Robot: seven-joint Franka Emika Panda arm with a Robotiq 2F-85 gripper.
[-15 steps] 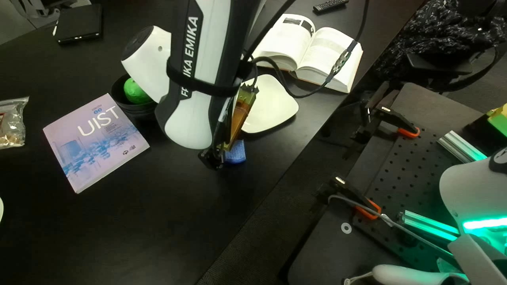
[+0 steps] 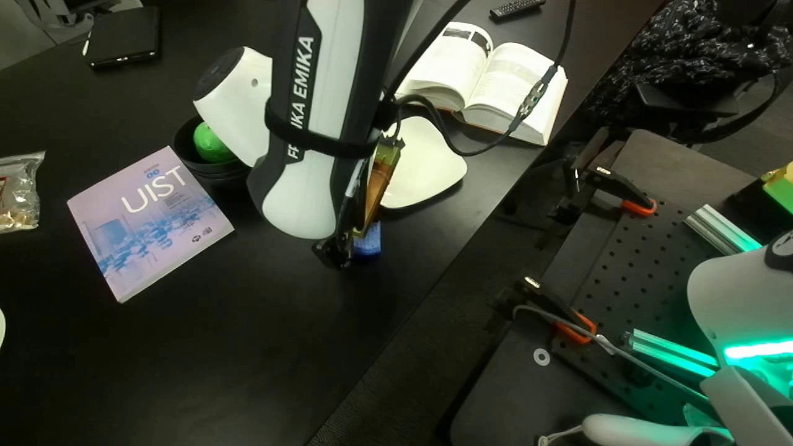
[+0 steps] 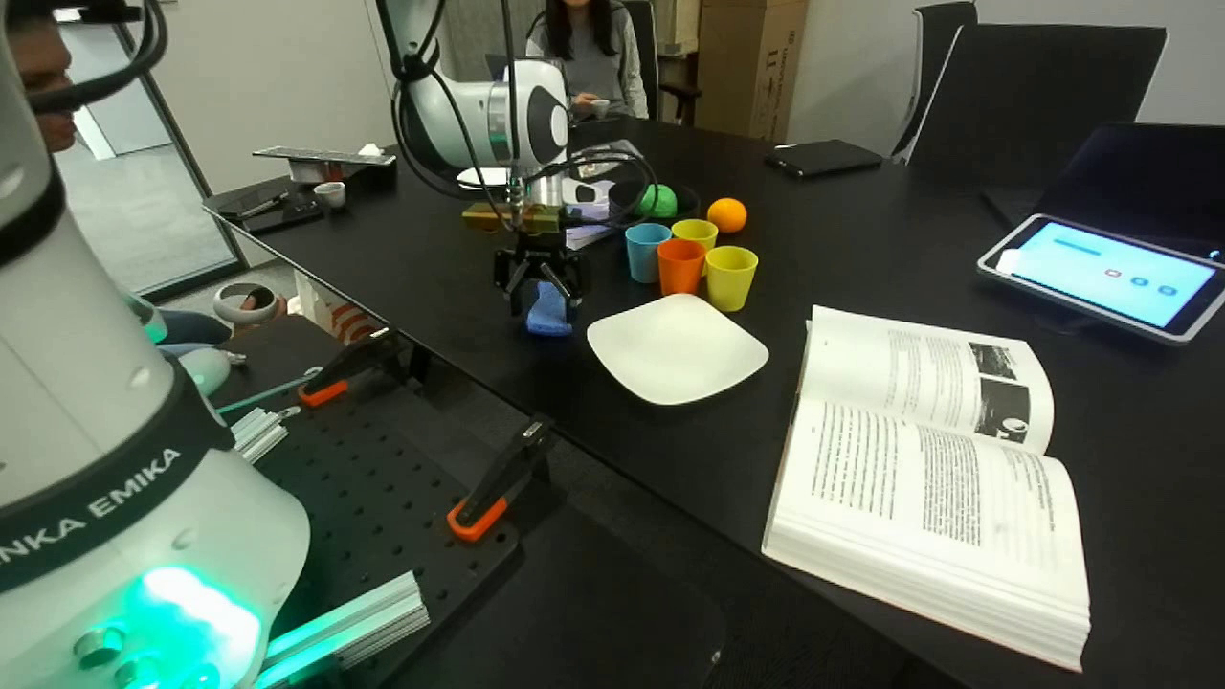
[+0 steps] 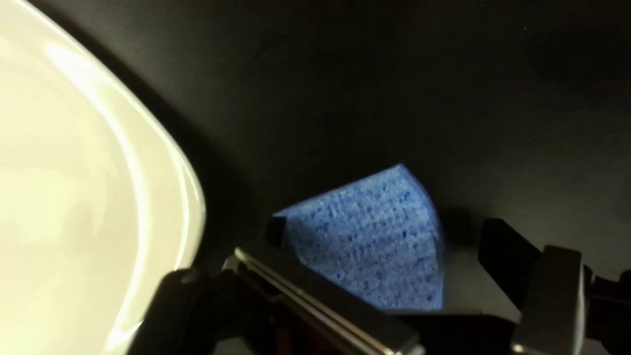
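A blue sponge [image 4: 378, 242] with a dotted surface lies on the black table beside the white plate [image 4: 77, 195]. In the second exterior view the sponge [image 3: 548, 310] sits just left of the plate [image 3: 678, 350]. My gripper [image 3: 542, 304] is lowered around it, fingers apart. The wrist view has one finger [image 4: 331, 301] overlapping the sponge's lower left edge and the other finger [image 4: 547, 296] off to its right, with a gap on that side. Whether the left finger touches the sponge, I cannot tell. In the first exterior view the arm hides much of the sponge [image 2: 368, 241].
Blue, orange and yellow cups [image 3: 680, 266] stand behind the plate, near an orange ball [image 3: 726, 214] and a black bowl holding a green ball [image 3: 657, 201]. An open book [image 3: 930, 471] lies to the right. The table's edge runs close by; toward the UIST book [image 2: 152, 223] the surface is clear.
The arm has shifted slightly down and to the right in the first exterior view. The sponge's visible part looks a little shifted or turned there.
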